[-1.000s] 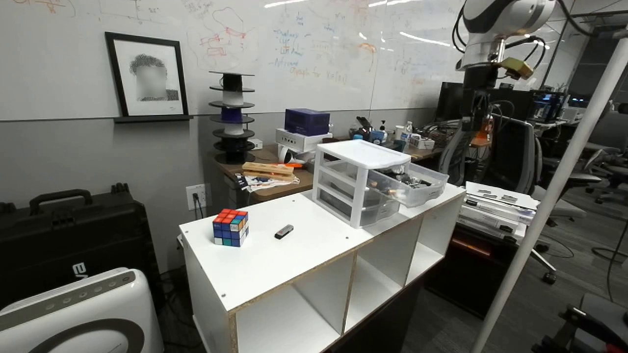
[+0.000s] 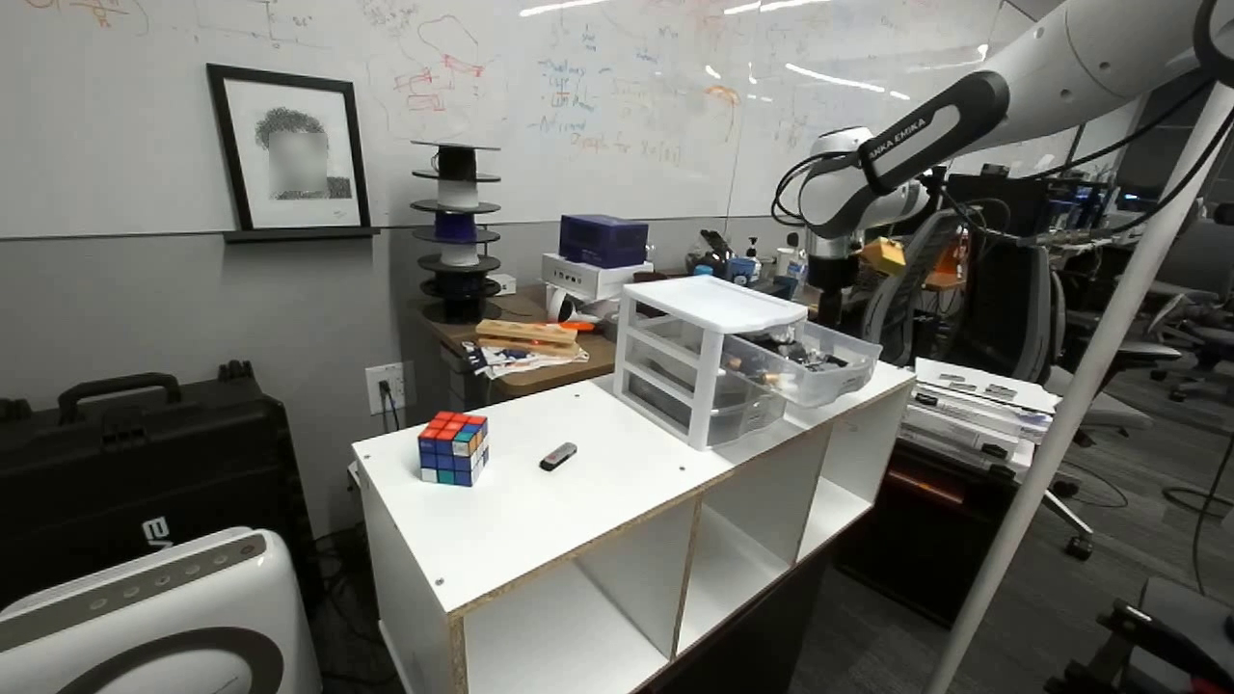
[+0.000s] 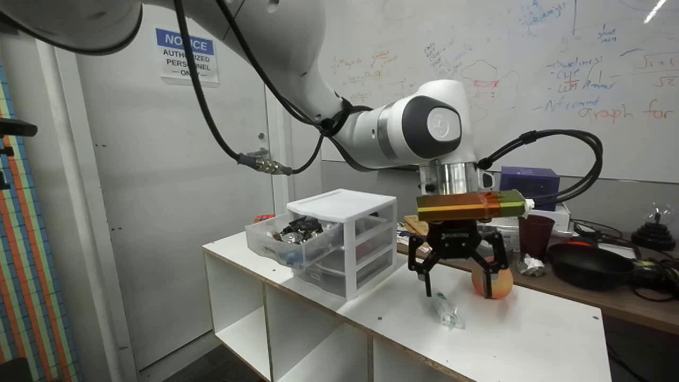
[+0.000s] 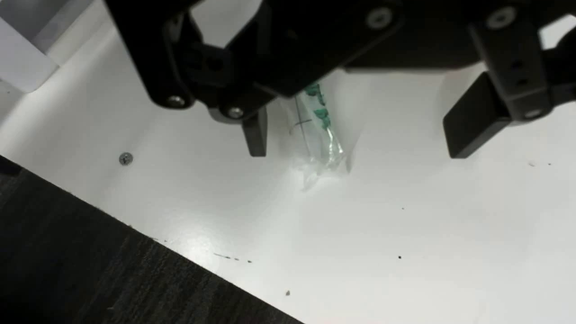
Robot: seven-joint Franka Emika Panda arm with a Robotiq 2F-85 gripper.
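Note:
In exterior view 2 my gripper (image 3: 458, 296) points down over the white shelf top (image 3: 541, 337), its fingers spread wide with nothing held. A clear plastic packet (image 3: 447, 312) with green markings lies below it on the surface. From the wrist, the packet (image 4: 318, 140) shows between the open fingers, closer to the left one, its upper end hidden by the gripper's linkage. An orange round object (image 3: 503, 280) sits behind the right finger, partly covered by it. Exterior view 1 shows the gripper (image 2: 829, 310) beyond the drawer unit, its fingertips hidden.
A white drawer unit (image 3: 372, 210) stands nearby, its clear top drawer (image 3: 273, 248) pulled out and filled with small items. A Rubik's cube (image 2: 452, 449) and a small dark stick (image 2: 557, 456) lie at the other end. A black pan (image 3: 589, 265) rests on the desk behind.
In exterior view 1 the arm has swung left and down, bringing the gripper from over the chairs at right to behind the drawer unit. The cube, stick and drawers have stayed put.

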